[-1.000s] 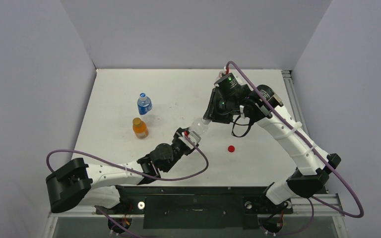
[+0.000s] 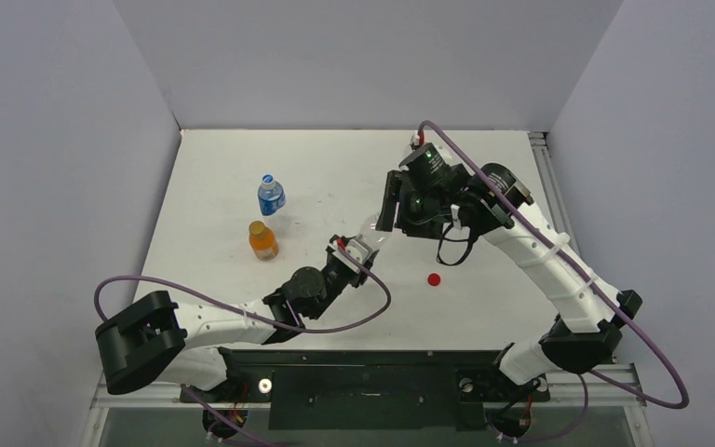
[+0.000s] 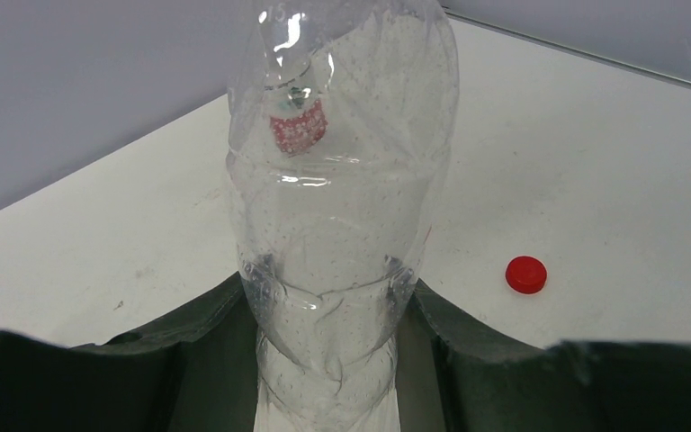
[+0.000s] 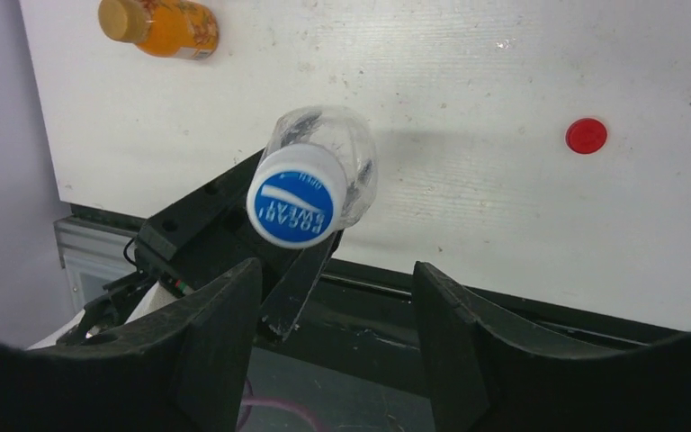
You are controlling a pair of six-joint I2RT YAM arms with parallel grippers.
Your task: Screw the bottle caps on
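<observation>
A clear plastic bottle (image 3: 342, 216) fills the middle of the left wrist view, with my left gripper shut on it. The bottle's neck end points toward the right arm, and a white cap with a blue printed top (image 4: 295, 200) sits on it. My right gripper is open, its fingers wide apart and empty, just off the cap. In the top view the right gripper (image 2: 386, 200) hides the cap. A loose red cap (image 2: 434, 279) lies on the table to the right of the held bottle.
An orange bottle with a yellow cap (image 2: 263, 241) and a blue-labelled bottle with a blue cap (image 2: 271, 195) stand at the table's left. Through the clear bottle a red-and-white thing (image 3: 299, 128) shows. Bare white table (image 2: 233, 158) lies at the back left.
The right gripper's fingers have spread. The cap stays on the bottle. The left gripper keeps its hold, with the bottle shifted slightly.
</observation>
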